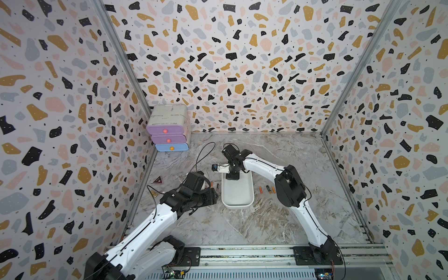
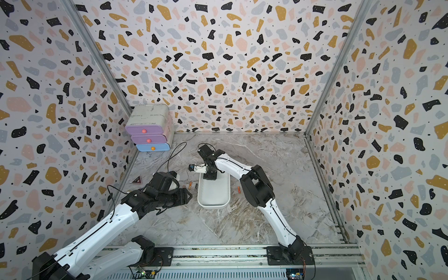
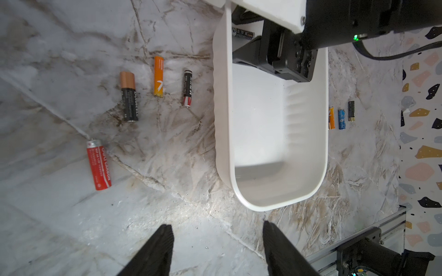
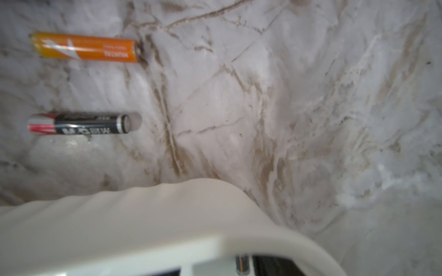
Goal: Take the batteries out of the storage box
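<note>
The white storage box (image 3: 257, 142) stands mid-table; a dark battery (image 3: 242, 33) lies inside at its far end. My right gripper reaches down there, fingers apart, one finger (image 4: 276, 265) on each side of that battery; contact cannot be made out. Left of the box, on the table, lie a red battery (image 3: 99, 164), a black-and-copper one (image 3: 129, 96), an orange one (image 3: 158, 76) and a black-and-red one (image 3: 187, 88). Above bare table at the box's near left, my left gripper is open and empty.
Right of the box lie several more batteries, among them a blue one (image 3: 341, 118) and a black one (image 3: 351, 110). A drawer cabinet (image 1: 169, 128) stands at the back left. Bare table (image 1: 242, 228) extends in front of the box.
</note>
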